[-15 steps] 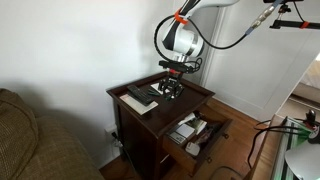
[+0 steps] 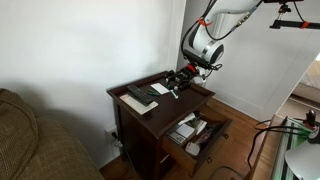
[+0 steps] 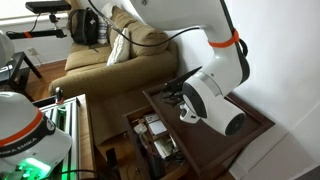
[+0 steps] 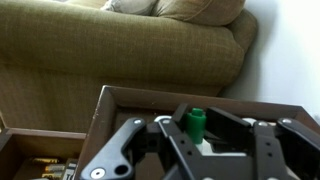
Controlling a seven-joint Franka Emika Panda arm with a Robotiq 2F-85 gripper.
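Observation:
My gripper is low over the right part of the dark cabinet top point(image 2: 160, 117). In the wrist view, a small green object point(image 4: 195, 124) shows between the fingertips, with something pale just below it. The fingers press on it. From the first exterior view, the gripper point(image 2: 184, 77) appears dark and small, its fingers too unclear to read. A small white item point(image 2: 175, 94) hangs from it, just above the top.
Beside it on the cabinet lie a dark flat object point(image 2: 140, 96) and a pale sheet point(image 2: 137, 104). An open drawer point(image 2: 190, 148) with several items juts out in front. The wall stands close behind; a brown sofa point(image 4: 160, 62) is beyond the cabinet.
Over the last second my arm and gripper have shifted to the right in the first exterior view. The small white item shows more clearly now. The drawer and the flat things have stayed put.

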